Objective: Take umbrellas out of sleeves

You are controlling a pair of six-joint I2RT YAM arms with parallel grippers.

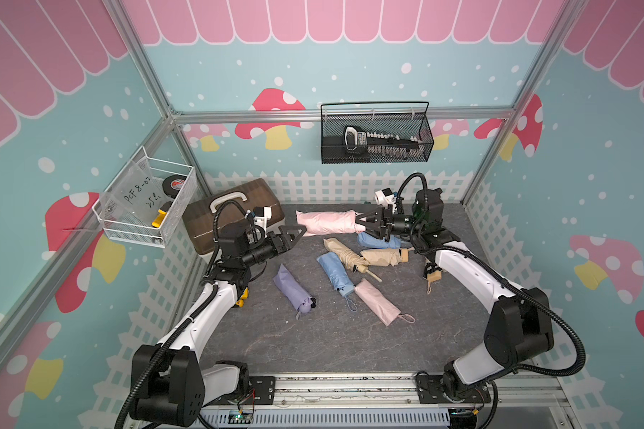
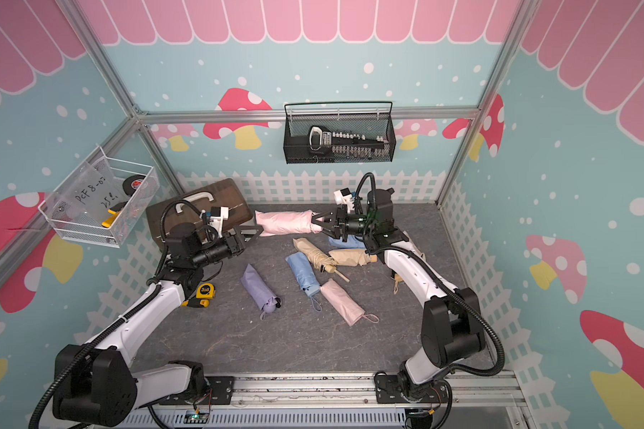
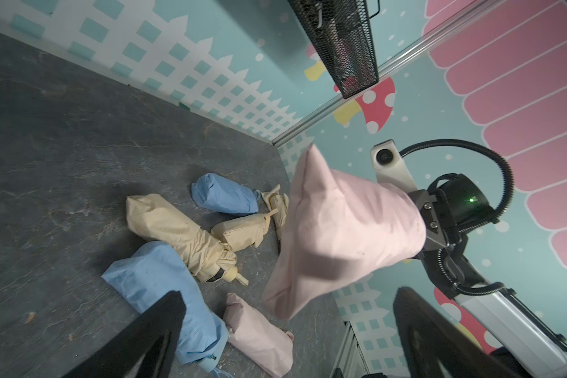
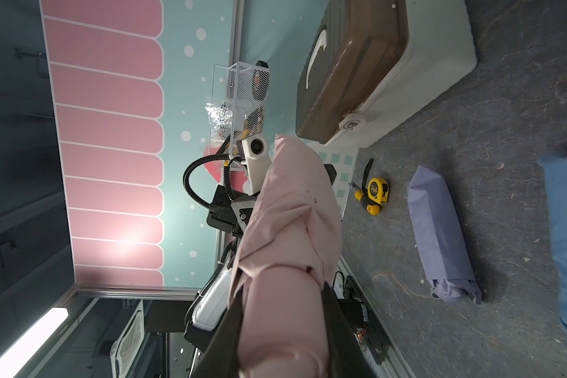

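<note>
A pink umbrella in its sleeve (image 1: 327,222) is held level above the floor, my right gripper (image 1: 362,223) shut on its right end. In the right wrist view the smooth pink handle end (image 4: 283,315) sits between the fingers, with the wrinkled sleeve (image 4: 296,201) reaching away. My left gripper (image 1: 300,232) stands open at the sleeve's free left end; in the left wrist view that flat end (image 3: 296,277) points toward the gap between the spread fingers. Below lie a purple umbrella (image 1: 292,289), a blue one (image 1: 334,271) and another pink one (image 1: 377,301).
Beige umbrellas (image 1: 347,254) and another blue umbrella (image 1: 379,241) lie beneath the right arm. A brown-lidded case (image 1: 254,203) stands at the back left, behind the left arm. A yellow tape measure (image 2: 205,290) is by the left arm. The front floor (image 1: 336,346) is clear.
</note>
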